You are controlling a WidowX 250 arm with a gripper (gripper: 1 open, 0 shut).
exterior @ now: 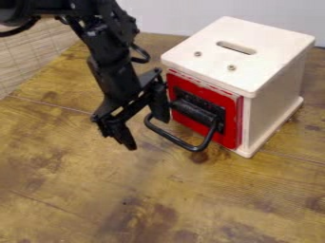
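A white toy oven (269,95) with a red front panel (229,133) stands at the right of the view. A black door handle (192,145) sticks out low from its opening. My black gripper (135,124) hangs just left of the oven front, near the left end of the handle, pointing down. Its fingers are spread apart, with the left end of the handle visible between them.
The wooden table (76,190) is clear in the foreground and to the left. A tiled beige surface (28,62) lies at the upper left.
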